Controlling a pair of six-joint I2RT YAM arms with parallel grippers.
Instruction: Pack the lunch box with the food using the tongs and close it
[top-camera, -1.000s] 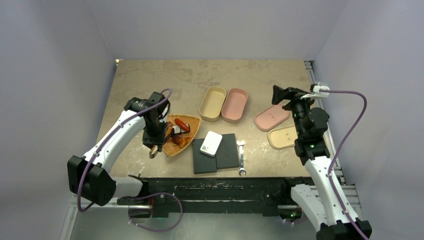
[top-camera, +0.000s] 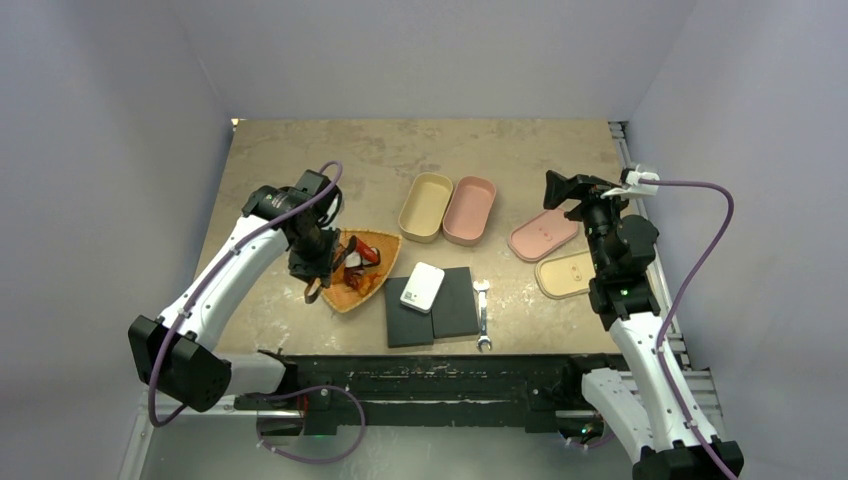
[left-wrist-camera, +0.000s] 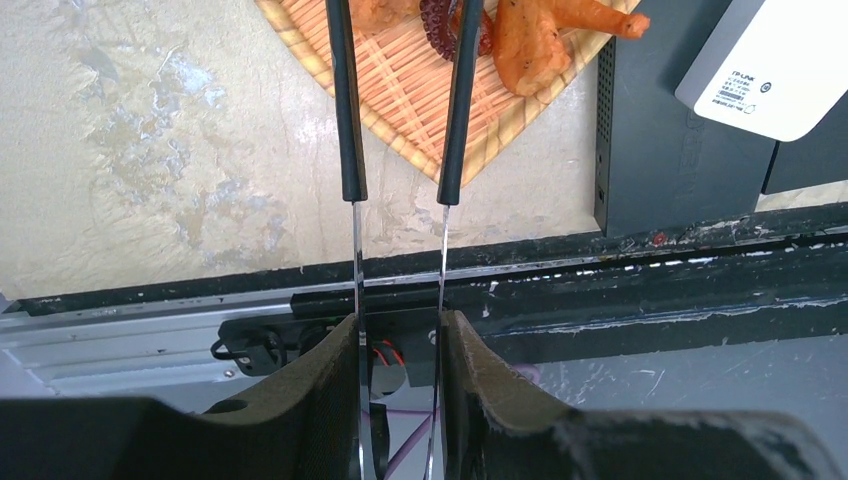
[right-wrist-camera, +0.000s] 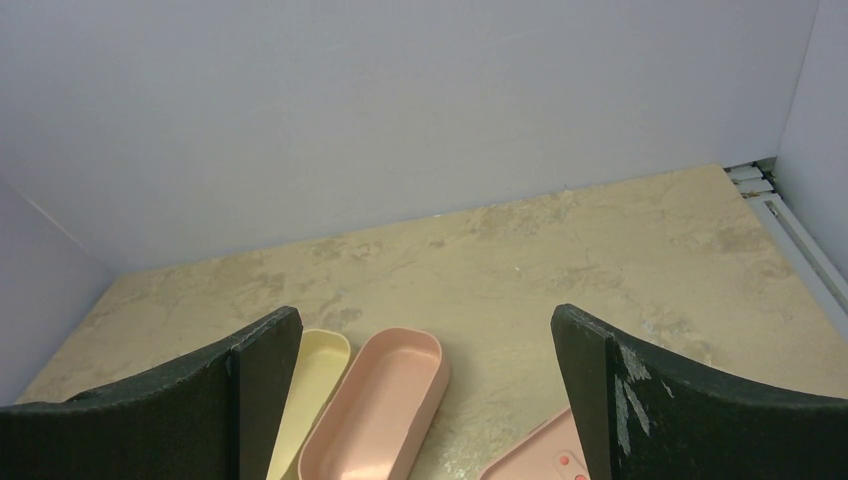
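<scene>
My left gripper is closed round the two metal strips of a pair of tongs, whose black ends stand apart over the wicker basket. Between and beside those ends show a dark red tentacle piece and orange drumsticks. A red sausage also lies in the basket, partly covered from above. A yellow box and a pink box stand empty mid-table. Off to the right, my right gripper is open and empty above the table.
A pink lid and a yellow lid lie at the right. Dark panels, bearing a white device, occupy the front middle beside a wrench. The back of the table is clear.
My left arm has shifted slightly left and back, and the tong ends look wider apart over the food. The right arm and the boxes have stayed still.
</scene>
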